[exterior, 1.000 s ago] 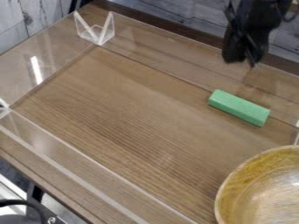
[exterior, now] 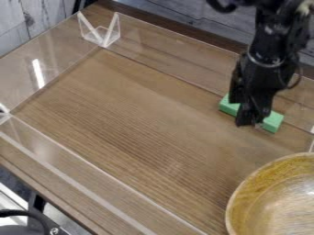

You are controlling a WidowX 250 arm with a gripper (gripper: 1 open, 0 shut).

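My black gripper (exterior: 252, 103) hangs at the right of the camera view, low over a green rectangular block (exterior: 270, 119) on the wooden table. It stands open. Its fingers are dark and partly blurred, and they hide the middle of the block. Whether they touch it I cannot tell.
A large yellow round bowl (exterior: 276, 184) fills the lower right corner. A clear plastic piece (exterior: 101, 27) sits at the back left. The table's middle and left are bare, with clear strips along the left edge.
My gripper has come down and toward the camera, from behind the green block to over it. The block shows no visible movement.
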